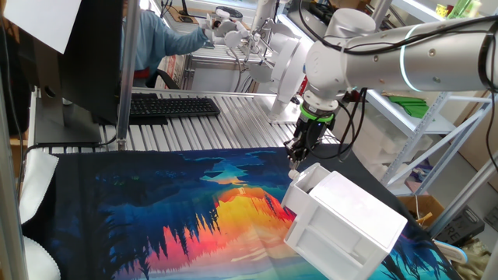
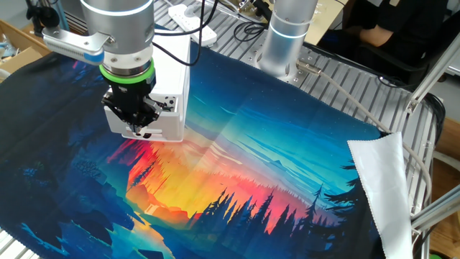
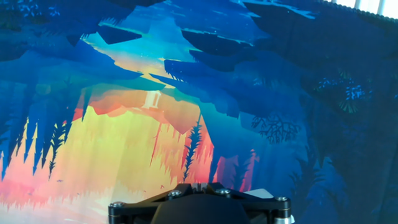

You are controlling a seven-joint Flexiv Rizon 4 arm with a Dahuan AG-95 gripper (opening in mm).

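A white box (image 1: 350,222) with a drawer (image 1: 308,180) stands on the printed cloth (image 1: 179,202). The drawer sticks part way out, so its hollow inside shows in exterior view 1. Pointing down at the drawer's outer end is my black gripper (image 1: 293,165), its tips beside a small pale knob (image 1: 293,173). Exterior view 2 has the gripper (image 2: 140,131) in front of the white box (image 2: 170,79), covering part of it. In the wrist view the fingertips (image 3: 195,186) are together at the bottom middle; whether the knob is between them is hidden.
Left of the box, the cloth lies open and clear. A keyboard (image 1: 175,106) and a monitor (image 1: 66,70) stand beyond it on the slatted table. White fabric (image 2: 381,187) hangs at one edge. A person sits in the background.
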